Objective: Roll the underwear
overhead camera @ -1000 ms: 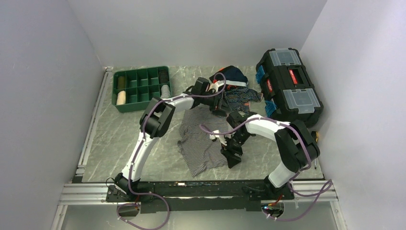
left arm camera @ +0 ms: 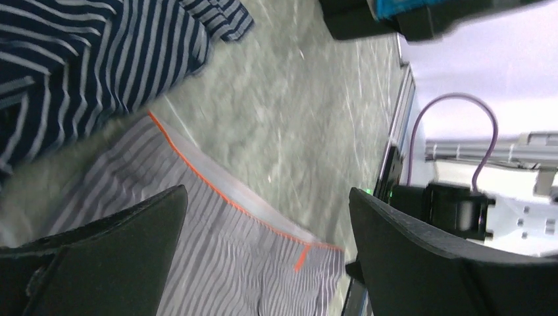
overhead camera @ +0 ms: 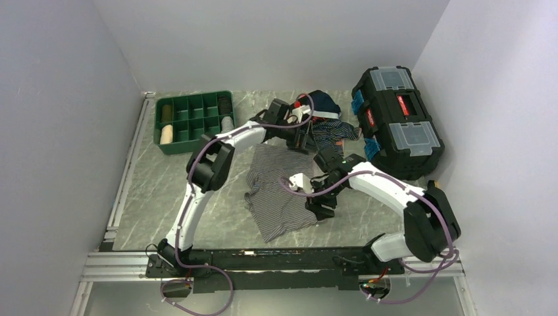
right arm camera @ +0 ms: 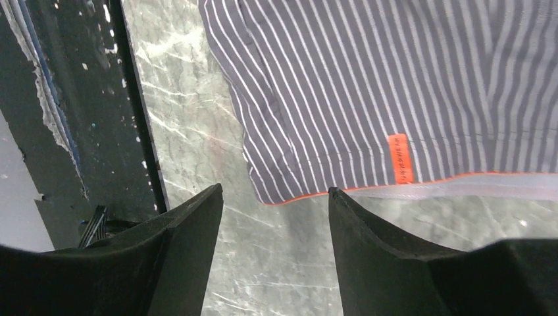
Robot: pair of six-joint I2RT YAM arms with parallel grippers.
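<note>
A grey striped garment with orange trim (overhead camera: 273, 191) (left arm camera: 197, 250) (right arm camera: 368, 92) lies spread on the marble table, slightly creased. My left gripper (overhead camera: 303, 141) is open over its far part, nothing between the fingers. My right gripper (overhead camera: 321, 210) is open at the near end, its fingertips either side of a corner of the cloth in the right wrist view; I cannot tell whether they touch it.
A green divided box (overhead camera: 194, 115) with rolled items stands back left. Dark and striped clothing (overhead camera: 319, 105) (left arm camera: 85, 66) is piled at the back. Black toolboxes (overhead camera: 401, 122) stand right. The left table area is clear.
My right arm has shifted, its elbow outward and its gripper slightly toward the back. The left arm has moved only slightly.
</note>
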